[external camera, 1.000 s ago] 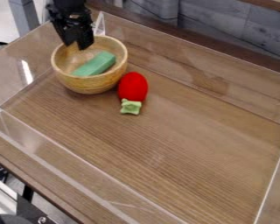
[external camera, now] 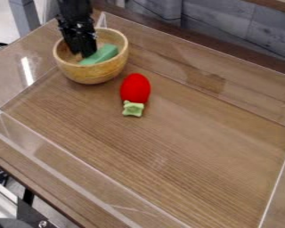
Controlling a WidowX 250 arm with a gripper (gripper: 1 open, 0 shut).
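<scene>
My gripper (external camera: 81,37) is a dark shape at the top left, reaching down over the far-left part of a wooden bowl (external camera: 90,75). A green object (external camera: 100,55) lies in the bowl. Whether the fingers hold anything is too small and dark to tell. To the right of the bowl lie a red oval object (external camera: 135,87) and a small pale green piece (external camera: 133,109) just below it.
The wooden table (external camera: 192,151) is otherwise clear across its middle and right. Its left edge shows at the image's lower left, with dark floor beyond.
My gripper has come lower over the bowl's left side. The bowl sits slightly higher in the view.
</scene>
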